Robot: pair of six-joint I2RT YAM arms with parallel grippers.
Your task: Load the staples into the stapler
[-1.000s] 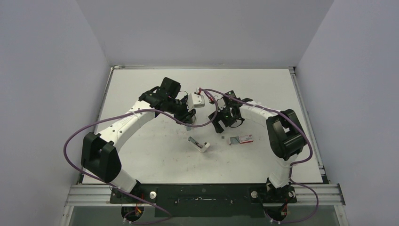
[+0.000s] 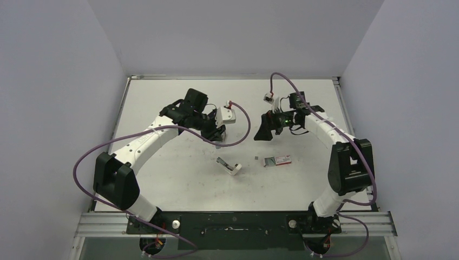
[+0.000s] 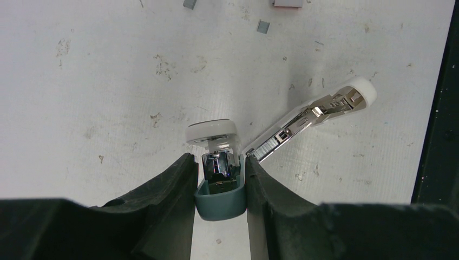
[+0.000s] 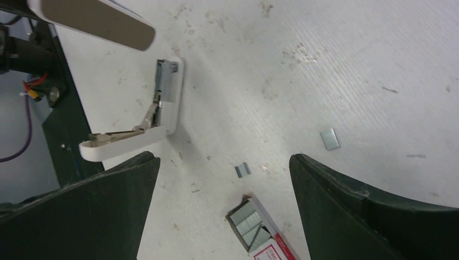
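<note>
The open white stapler [image 3: 335,105] lies on the table, its metal channel exposed, also seen in the top view [image 2: 229,167]. Just beside it, my left gripper is shut on a teal-and-white piece with a chrome part [image 3: 221,203]. My right gripper stands open over the table, right of the stapler, nothing between its fingers. Below it is the staple box [image 2: 277,161], with grey staple strips [image 4: 246,222] in its open end.
A small loose grey piece [image 2: 256,158] lies between stapler and box; another grey square [image 4: 329,139] lies apart in the right wrist view. The table's back and front areas are mostly clear.
My right arm has moved up and to the right, away from the left gripper. The left arm, stapler and box look unchanged.
</note>
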